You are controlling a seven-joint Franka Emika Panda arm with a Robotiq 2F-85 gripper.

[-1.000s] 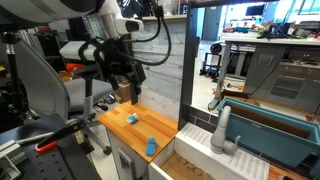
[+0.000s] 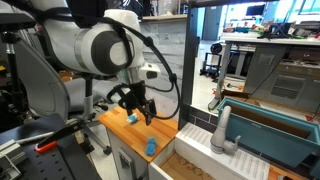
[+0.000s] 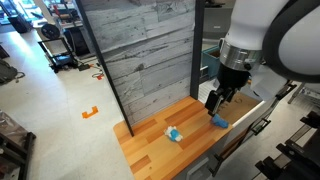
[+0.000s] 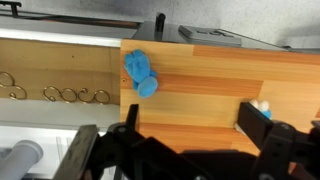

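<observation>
Two small items lie on the wooden board. A blue one [image 2: 152, 147] is near the drawer edge; in the wrist view this blue item [image 4: 141, 72] looks like a crumpled or figure-like piece with a rounded end. The other, a blue-and-white item [image 3: 173, 134], rests farther along the board and shows partly behind the right finger in the wrist view. Above the board hangs my gripper [image 2: 138, 110], pointing down. Its fingers [image 4: 270, 142] are spread wide, with nothing held between them. Exterior view 2 shows the gripper [image 3: 214, 106] close above the blue item.
An open drawer [image 2: 192, 171] adjoins the board, with several metal rings [image 4: 68, 95] inside. Beyond it are a white tap-like fixture [image 2: 221, 132] and a teal toolbox [image 2: 265, 124]. A dark upright post [image 3: 107, 65] stands by the board.
The arm has come down over the board, and in exterior view 1 the gripper now sits lower and farther right. Both small items stay where they were.
</observation>
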